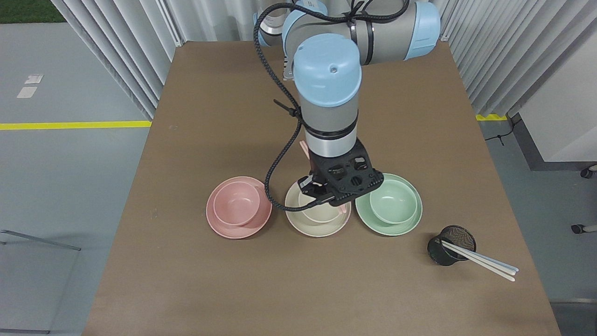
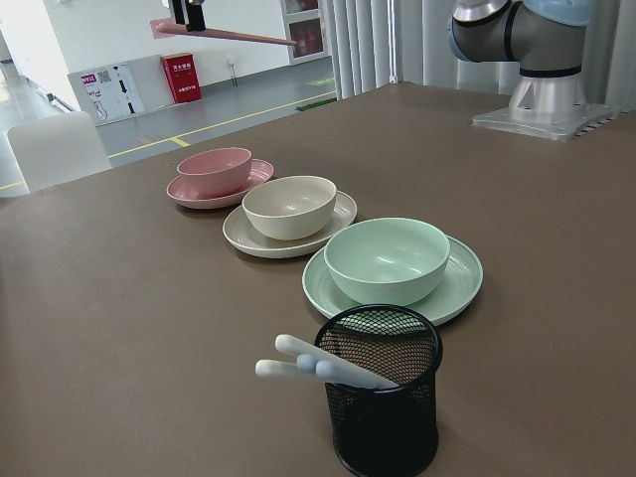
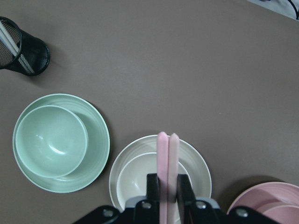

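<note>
My gripper is shut on a pair of pink chopsticks (image 3: 162, 163), held high over the cream bowl (image 3: 133, 182) and plate (image 3: 196, 163). In the left view the chopsticks (image 2: 238, 36) are horizontal at the top, well above the table. The mint bowl (image 1: 392, 196) on its plate stands right of the cream set in the front view; the pink bowl (image 1: 236, 199) on its plate stands left of it. A black mesh holder (image 1: 447, 252) with several white chopsticks (image 1: 487, 263) stands at the front right.
The brown table (image 1: 252, 285) is clear in front of the dishes and behind them. In the front view the arm covers part of the back middle and of the cream bowl.
</note>
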